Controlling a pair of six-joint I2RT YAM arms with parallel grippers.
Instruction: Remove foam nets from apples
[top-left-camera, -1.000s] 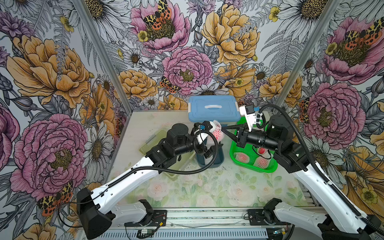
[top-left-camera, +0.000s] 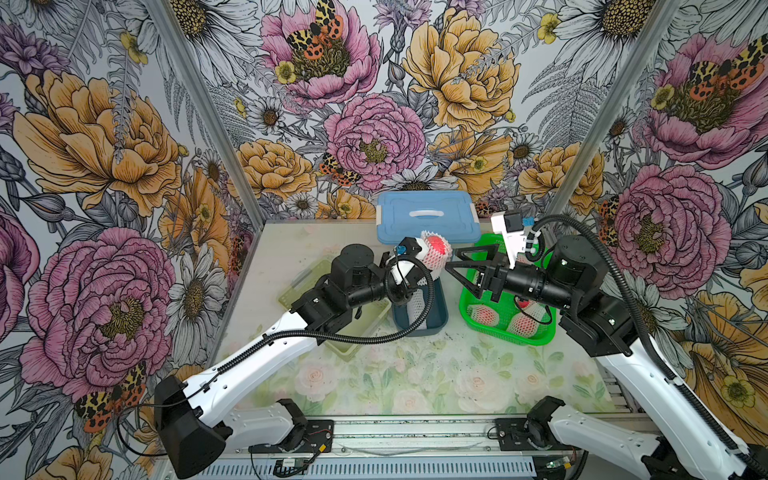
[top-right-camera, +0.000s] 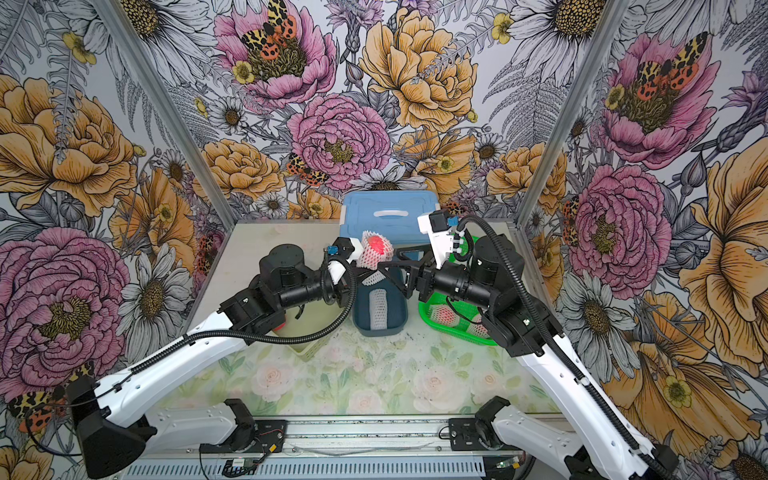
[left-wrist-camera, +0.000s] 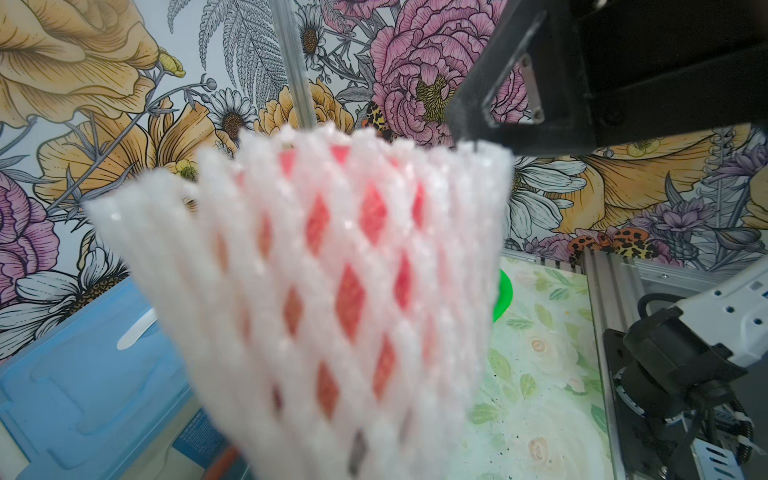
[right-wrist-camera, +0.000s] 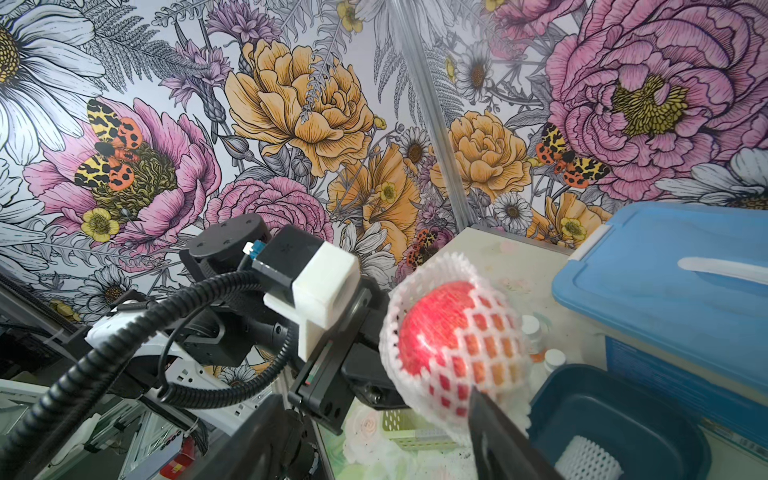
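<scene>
A red apple (right-wrist-camera: 436, 320) sits inside a white foam net (right-wrist-camera: 480, 352), its red top bare at the net's mouth. My left gripper (top-left-camera: 421, 268) is shut on this netted apple above the dark blue basin (right-wrist-camera: 640, 400); the net hides most of its fingers. My right gripper (top-left-camera: 453, 260) stands open close by on the right, its fingers (right-wrist-camera: 500, 440) spread apart with nothing between them. In the left wrist view, one right finger reaches the net's upper rim; I cannot tell whether they touch. More netted apples (top-left-camera: 483, 314) lie in the green basket (top-left-camera: 488, 337).
A loose foam net (top-right-camera: 378, 310) lies in the basin. At the back stands a lidded blue box (top-left-camera: 400, 226), with small white bottles (right-wrist-camera: 554, 359) beside it. A pale green tray (top-left-camera: 352, 347) is under the left arm. The table's front is clear.
My right gripper has shifted relative to the net. The netted apple has turned, its open mouth and red top now facing the right gripper.
</scene>
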